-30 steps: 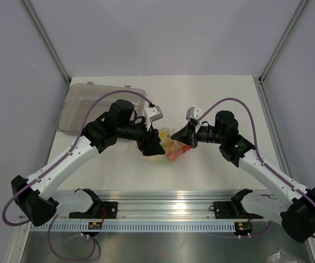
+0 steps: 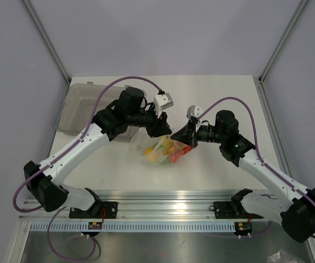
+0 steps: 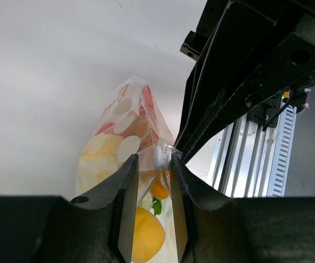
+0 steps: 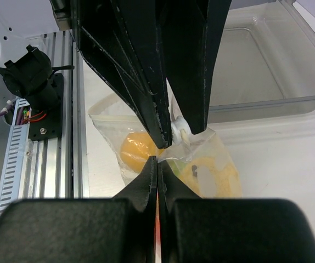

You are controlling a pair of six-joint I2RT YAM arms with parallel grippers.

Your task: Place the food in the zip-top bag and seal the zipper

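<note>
The clear zip bag (image 2: 157, 150) lies mid-table with yellow, orange, green and red contents, including an orange piece (image 3: 146, 235) in the left wrist view. My left gripper (image 2: 163, 131) is partly open, its fingertips either side of the white zipper slider (image 3: 162, 156) (image 4: 179, 131) at the bag's top. My right gripper (image 2: 176, 137) is shut at the bag's top edge, close beside the left fingertips; whether thin plastic is between its fingers is hard to tell.
An empty translucent tray (image 2: 80, 104) sits at the back left, behind the bag. The white table (image 2: 223, 93) is clear at the back right and along the front, up to the metal rail (image 2: 163, 197).
My left gripper has moved up and right in the top view, toward the bag's top edge and the right gripper. The right arm looks unmoved.
</note>
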